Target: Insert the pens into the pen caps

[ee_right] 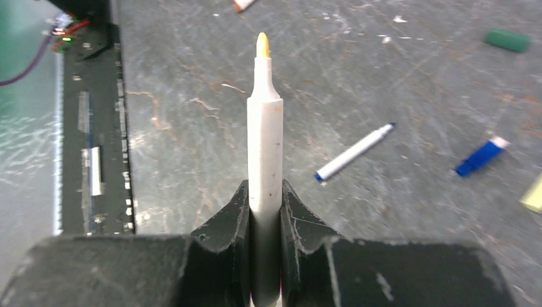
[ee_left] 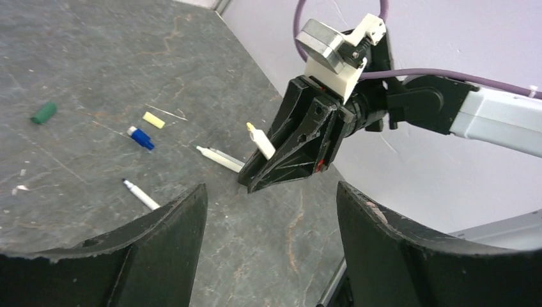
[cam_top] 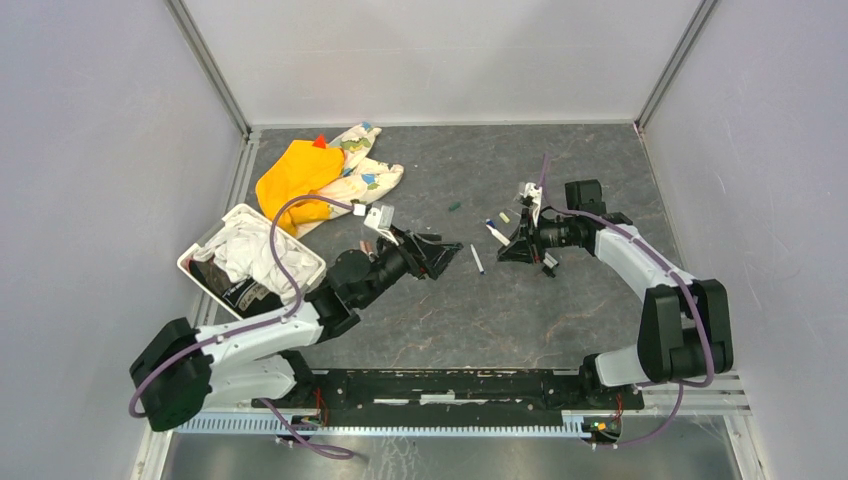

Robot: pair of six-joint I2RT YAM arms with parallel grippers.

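My right gripper (cam_top: 507, 247) is shut on a white pen (ee_right: 264, 141) with a yellow tip, held raised above the table. My left gripper (cam_top: 445, 258) stands open, empty, to its left. A white pen with dark ends (ee_right: 353, 151) lies on the table between them. A blue cap (ee_right: 478, 157), a yellow cap (ee_left: 153, 119) and a green cap (ee_left: 45, 112) lie behind it. More white pens (ee_left: 217, 157) lie near my right gripper.
A white basket (cam_top: 189, 258) with cloths is at the left, yellow and patterned fabric (cam_top: 290, 180) at back left. The table's front middle and back middle are clear.
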